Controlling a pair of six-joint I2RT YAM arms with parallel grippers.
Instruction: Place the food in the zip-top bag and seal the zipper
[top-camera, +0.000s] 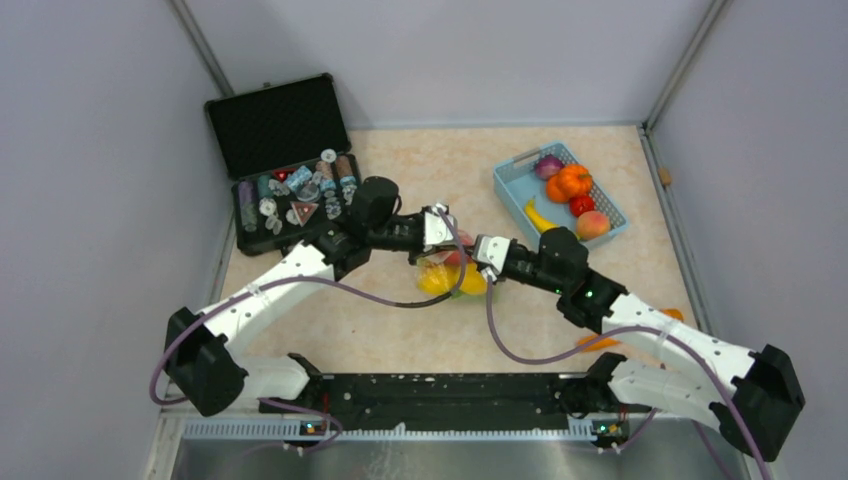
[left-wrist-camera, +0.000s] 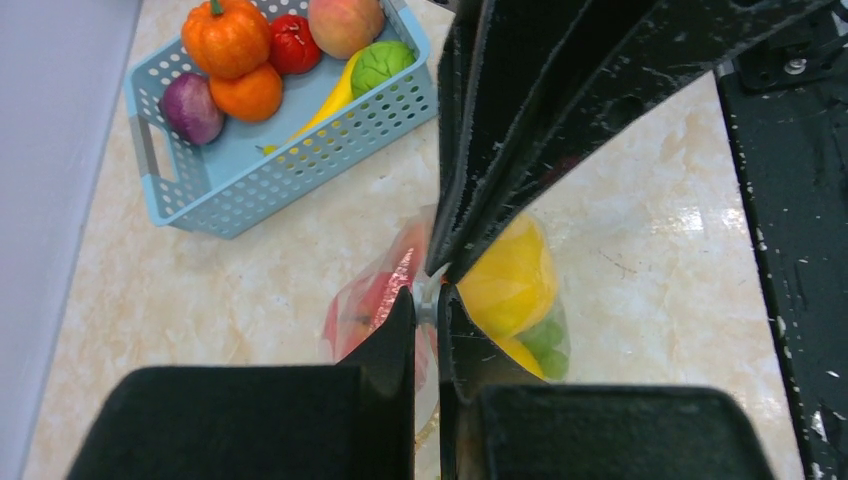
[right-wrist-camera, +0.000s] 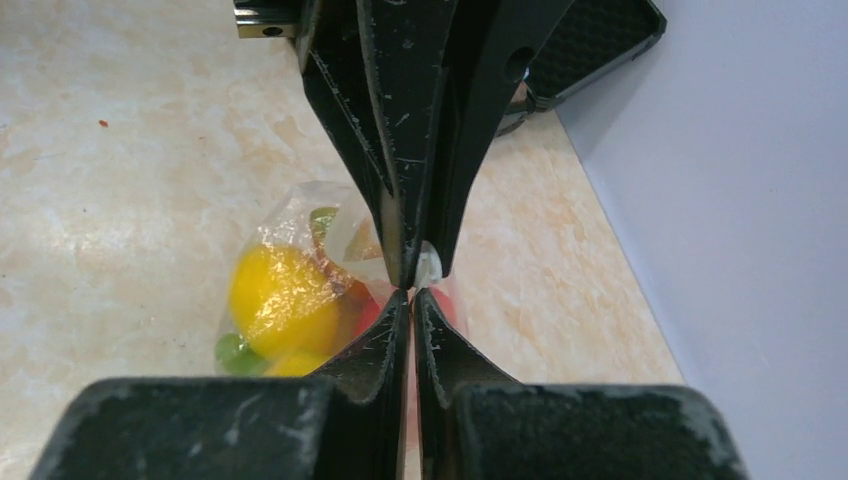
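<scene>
A clear zip top bag (top-camera: 470, 295) stands on the table between the arms, packed with food. Through its film show a yellow food piece (left-wrist-camera: 510, 280), something red and something green. My left gripper is shut on the bag's top edge, with whitish film pinched between its fingertips. Right against it, my right gripper is shut, its tips touching or nearly touching the same edge. Whether thin film lies between the right fingers cannot be made out. From above, the arms hide most of the bag's mouth.
At the back right a blue basket (top-camera: 512, 190) holds several play foods. An open black case (top-camera: 280, 120) with small items lies at the back left. Orange pieces (top-camera: 598, 342) rest near the right arm. The table's front middle is clear.
</scene>
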